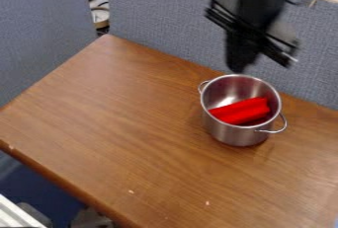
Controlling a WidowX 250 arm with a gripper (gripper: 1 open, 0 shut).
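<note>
A steel pot [224, 131] with two side handles stands on the right part of the wooden table. A red object [246, 111] lies inside it. My gripper [254, 44] is a blurred dark shape high at the top right, above and behind the pot in the view; its fingers are too blurred to make out.
Grey padded walls [152, 15] border the table at the back and left. The left and middle of the table are clear. A dark gap runs along the table's lower left edge.
</note>
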